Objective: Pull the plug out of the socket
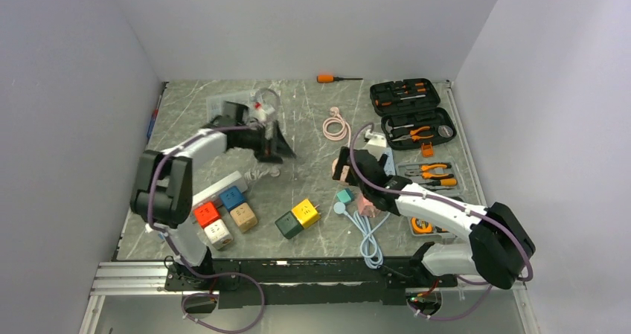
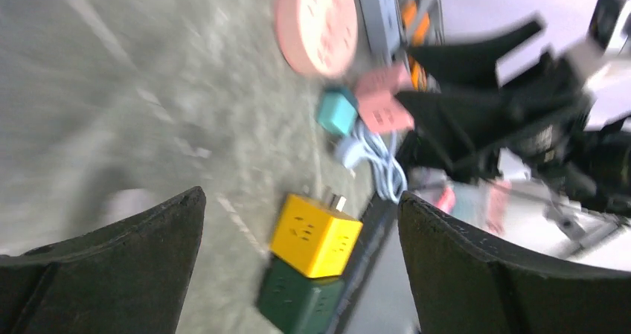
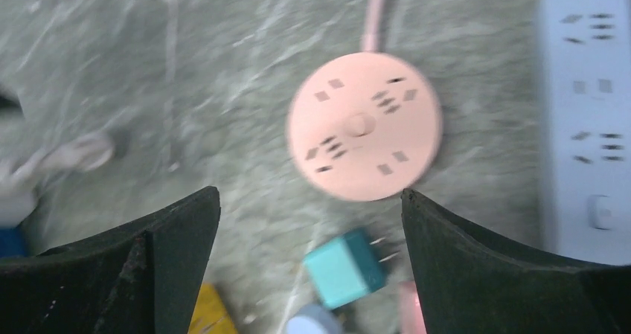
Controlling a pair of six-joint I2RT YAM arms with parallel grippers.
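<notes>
The yellow block [image 1: 306,213], with prongs showing, and the dark green block [image 1: 289,225] lie side by side on the front middle of the table; they look to be touching. Away from both, my left gripper [image 1: 281,154] is open over the table behind them, blurred, holding nothing in the left wrist view. My right gripper stands open above the round pink socket [image 3: 364,126] and the teal block [image 3: 344,269] with metal prongs, nothing between its fingers. Beside the teal block is a light-blue round plug [image 3: 314,321]. Which plug and socket the task means, I cannot tell.
Red, blue, tan and white [image 1: 218,234] blocks stand at the front left by a white strip [image 1: 217,190]. A blue cable [image 1: 370,246], a pink block [image 1: 366,206] and tool trays [image 1: 444,169] occupy the right. The back middle has a coiled pink cable and an orange screwdriver on it.
</notes>
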